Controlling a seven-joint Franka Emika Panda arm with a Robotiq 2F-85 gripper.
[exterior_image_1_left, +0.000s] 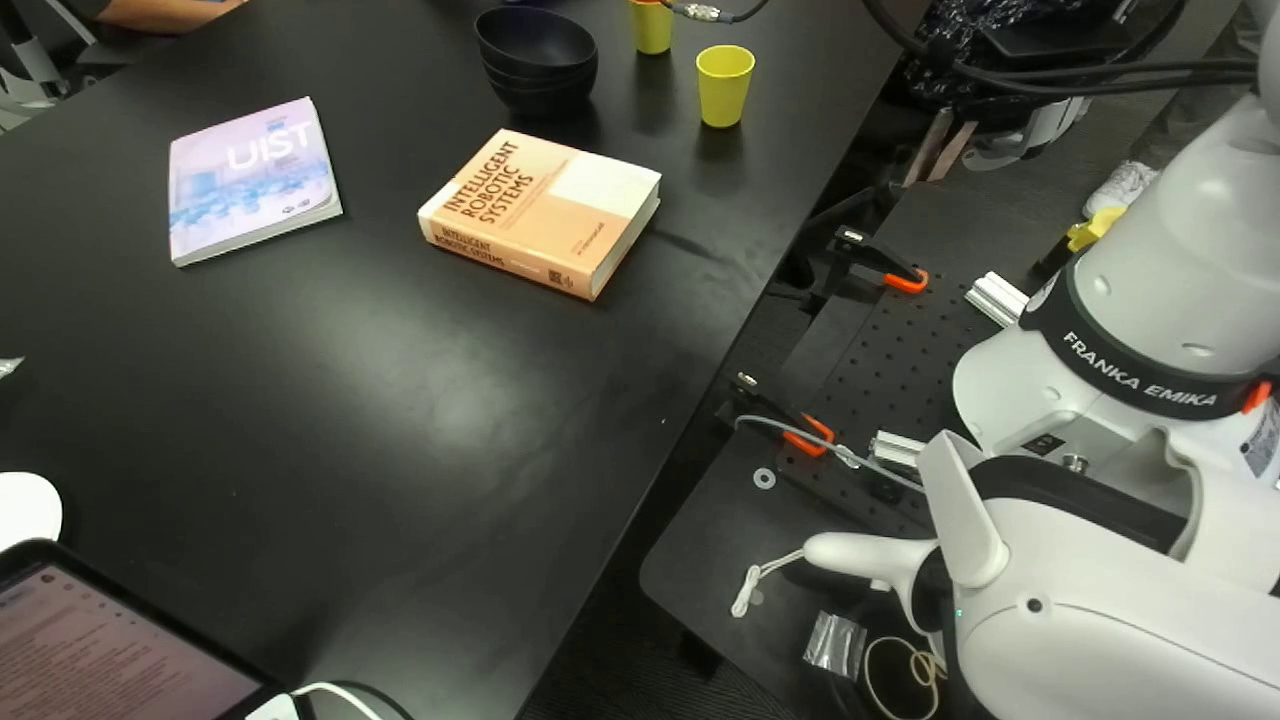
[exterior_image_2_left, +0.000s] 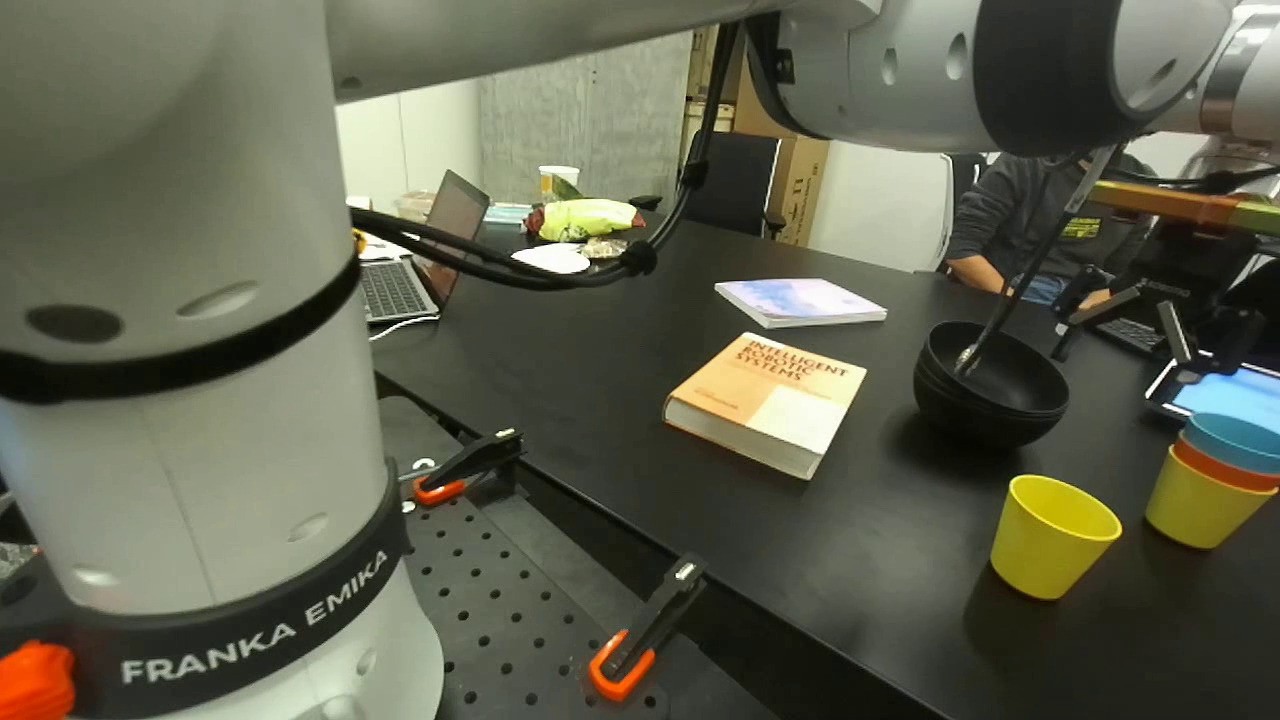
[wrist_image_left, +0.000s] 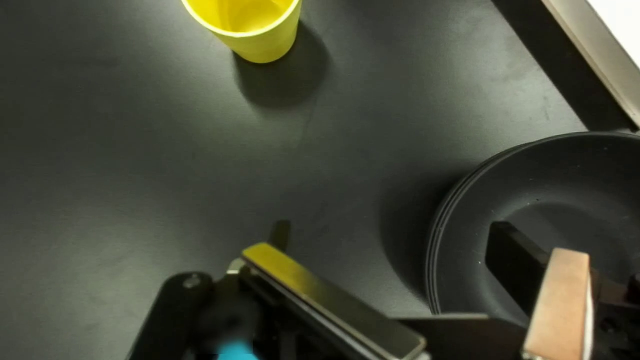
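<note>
In the wrist view my gripper is open, its pads spread wide and nothing held between them. Beneath its right finger lies the stack of black bowls (wrist_image_left: 462, 198); the other finger stands over bare table beside it. Exterior view 2 has the bowls (exterior_image_2_left: 990, 408) with a long dark rod slanting across them. One yellow cup (exterior_image_2_left: 1050, 558) stands alone, upright. Farther right, a cup stack (exterior_image_2_left: 1200, 504) shows blue, orange and yellow. At the wrist view's top edge is a yellow cup (wrist_image_left: 264, 45), and a blurred blue patch shows at the bottom.
A thick orange book (exterior_image_2_left: 768, 402) and a pale thin book (exterior_image_2_left: 801, 300) lie on the black table (exterior_image_1_left: 360, 480). Near the bowls stands a tablet (exterior_image_2_left: 1230, 390). Orange-tipped clamps (exterior_image_1_left: 906, 283) line the table edge. A laptop (exterior_image_1_left: 96, 648) occupies the near left corner.
</note>
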